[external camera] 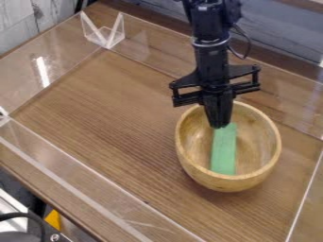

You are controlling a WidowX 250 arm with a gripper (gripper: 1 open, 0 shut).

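A black robot arm reaches down from the top centre, its gripper (217,112) hanging above the rear half of a tan wooden bowl (192,161). The gripper looks shut, with nothing visible between its fingertips. A green elongated object (225,151) lies inside the bowl, below and slightly in front of the fingertips.
The bowl stands on a wooden table (89,123), whose left and middle areas are clear. A clear wire-like holder (104,28) stands at the back left. A dark cable lies at the lower left corner, and a pale wall runs along the back.
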